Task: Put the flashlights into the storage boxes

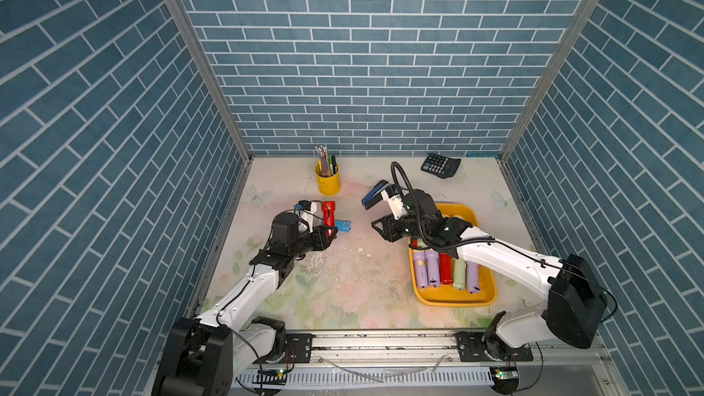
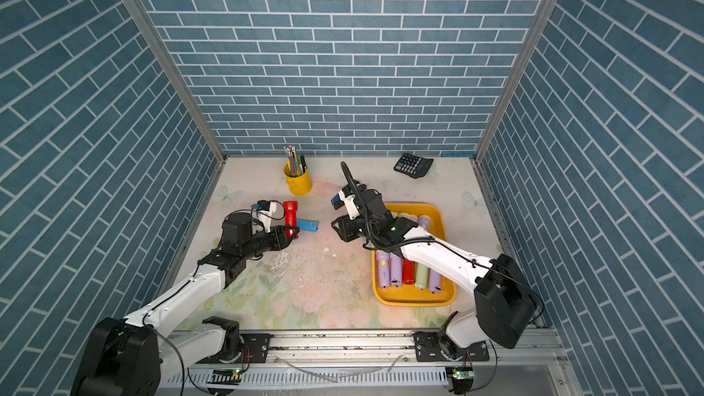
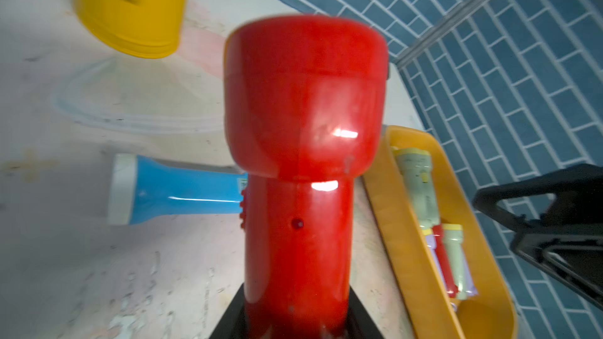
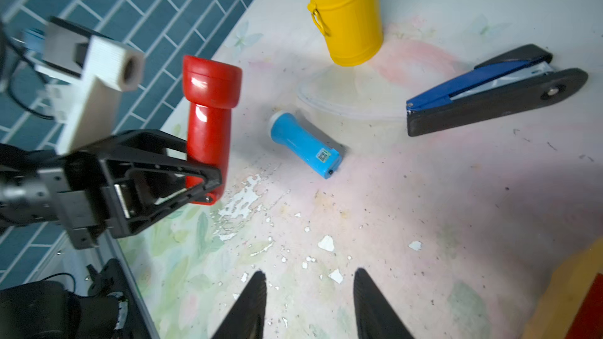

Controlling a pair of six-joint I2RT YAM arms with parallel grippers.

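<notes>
A red flashlight [image 3: 298, 238] stands upright in my left gripper, which is shut on it and raised at the table's left, in front of a blue flashlight [image 4: 303, 141] lying on the table. The orange box [image 1: 451, 297] at the right holds several flashlights in lilac, red and green, partly hidden by my right arm in the top views. My right gripper hangs near the box's left side, its fingers part open with nothing between them.
A yellow pen bucket [image 1: 327, 182] stands at the back left. A stapler [image 4: 477, 97] lies at the middle back and a calculator [image 1: 440, 165] at the back right. The front middle of the table is clear.
</notes>
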